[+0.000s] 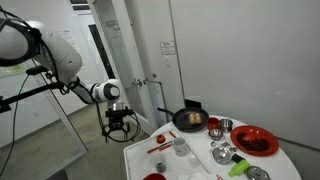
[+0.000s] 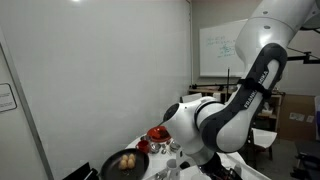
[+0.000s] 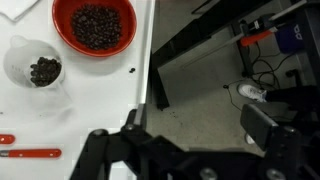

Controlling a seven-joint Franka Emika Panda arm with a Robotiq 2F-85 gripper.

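My gripper (image 1: 120, 140) hangs off the left side of the white table, over the floor, with nothing between its fingers. In the wrist view the open gripper has its black fingers (image 3: 132, 138) spread wide above the grey floor. A red bowl (image 3: 128, 35) of dark beans lies on the table near the edge. Beside it is a clear cup (image 3: 52, 68) with some of the same beans in it. Lower left are a red stick-like object (image 3: 30, 153) and part of another. In exterior view 2 the arm hides much of the table.
A black pan (image 1: 178, 118) with brownish items stands at the back. A red plate (image 1: 255, 140), metal pots (image 1: 222, 155), a white mug (image 1: 181, 147) and a green item (image 1: 238, 168) crowd the right half. The table's left edge (image 3: 146, 70) is close to the gripper.
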